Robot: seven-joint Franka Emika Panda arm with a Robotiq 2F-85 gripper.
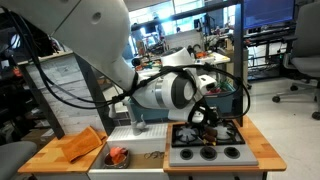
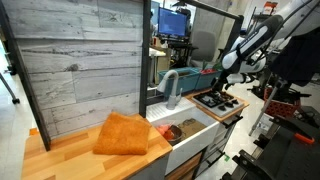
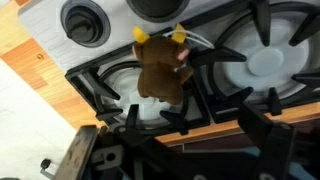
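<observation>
A small brown plush toy (image 3: pixel 162 72) with yellow horns lies on the black grate of the stove (image 3: pixel 205 85), close to the knobs. It also shows as a brown spot, the toy (image 1: pixel 209 134), on the front part of the stove (image 1: pixel 237 153). In the wrist view my gripper is open, its fingers (image 3: pixel 262 135) spread wide at the lower edge with nothing between them. The toy sits ahead of the fingertips, apart from them. From the exterior, the arm hangs over the stove's left side and hides part of the grate.
Left of the stove is a sink with a metal bowl (image 1: pixel 116 157) in it and a faucet (image 2: pixel 170 83) behind. An orange cloth (image 2: pixel 122 134) covers part of the wooden counter. A blue bin (image 1: pixel 225 104) stands behind the stove. Bare wood (image 1: pixel 260 145) lies to its right.
</observation>
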